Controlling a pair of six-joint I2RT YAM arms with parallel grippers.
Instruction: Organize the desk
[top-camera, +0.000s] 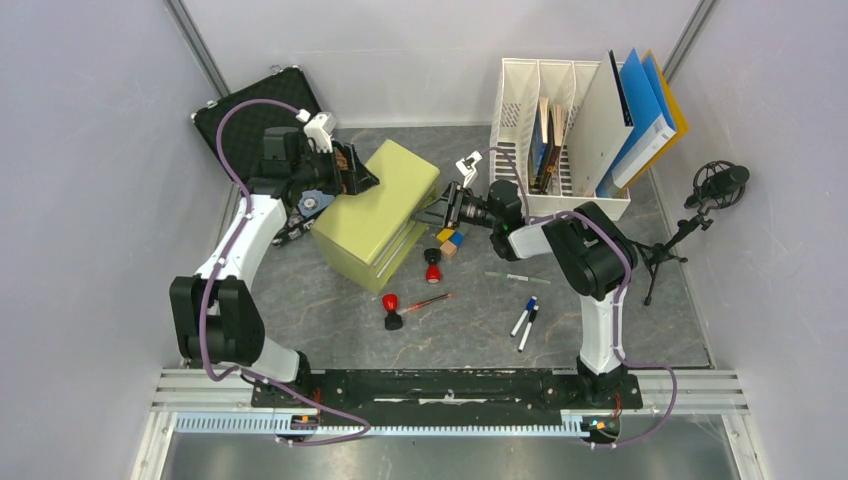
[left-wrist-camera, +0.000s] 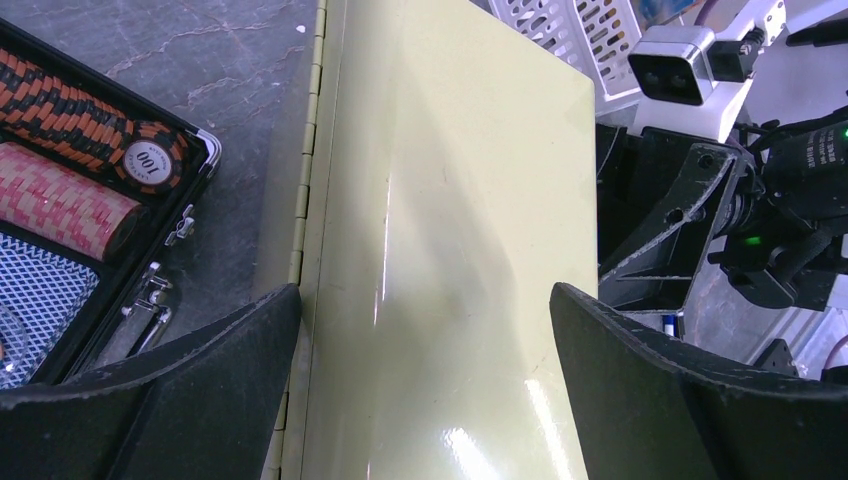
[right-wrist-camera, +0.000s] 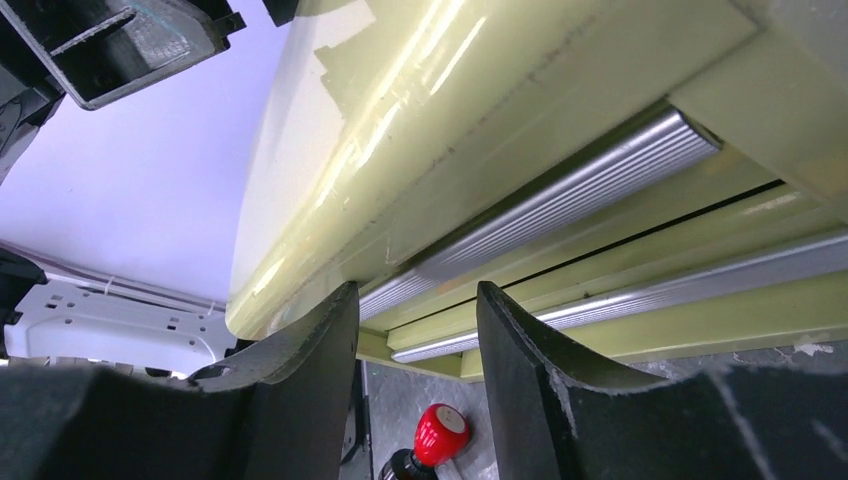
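A yellow-green box (top-camera: 380, 190) with metal strip handles (right-wrist-camera: 560, 195) on its right side stands at the desk's middle-left, angled. My left gripper is open over its top at the hinged edge, one finger at the hinge. My right gripper is part open at the handle side, fingertips at or very near the upper metal strip; whether they touch it I cannot tell.
An open case (top-camera: 255, 105) stands at back left, a white organizer (top-camera: 515, 90) with books and folders at back right, a microphone stand (top-camera: 680, 235) at far right. Stamps (top-camera: 432, 265), blocks (top-camera: 450, 248), pens and markers (top-camera: 525, 325) lie loose in front.
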